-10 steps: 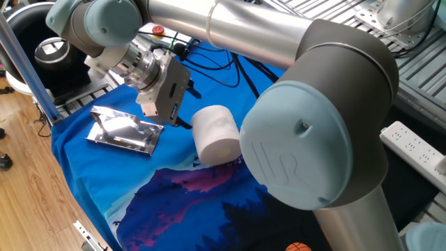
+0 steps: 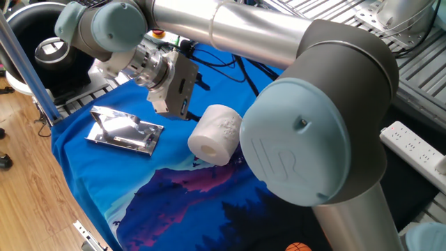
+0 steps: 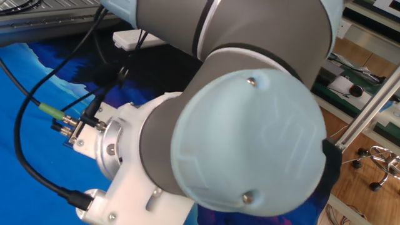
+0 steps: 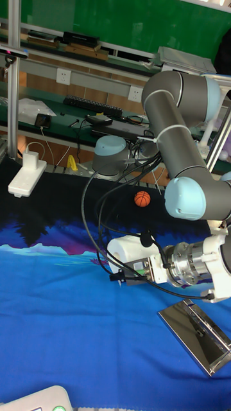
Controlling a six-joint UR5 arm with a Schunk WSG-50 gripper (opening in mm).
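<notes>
A white paper roll (image 2: 214,135) lies on its side on the blue printed cloth, its end with the core hole facing front-left in exterior view 1. My gripper (image 2: 198,100) is close behind it, with its two dark fingers (image 2: 202,83) spread apart. The lower fingertip reaches the roll's upper left edge; whether it touches is hard to tell. From the other side, the roll (image 4: 124,250) is partly covered by the gripper and its cables. A shiny metal holder (image 2: 125,131) lies left of the roll. The fingers are hidden in exterior view 2.
A small orange basketball (image 4: 141,198) lies behind the roll in exterior view 3. A white power strip (image 4: 27,175) sits at the far left. Black cables (image 4: 92,205) hang around the gripper. The cloth's front left is clear.
The gripper has shifted slightly right, toward the roll. The roll has turned: its hole end faced front-right, and now faces front-left. The metal holder stays put.
</notes>
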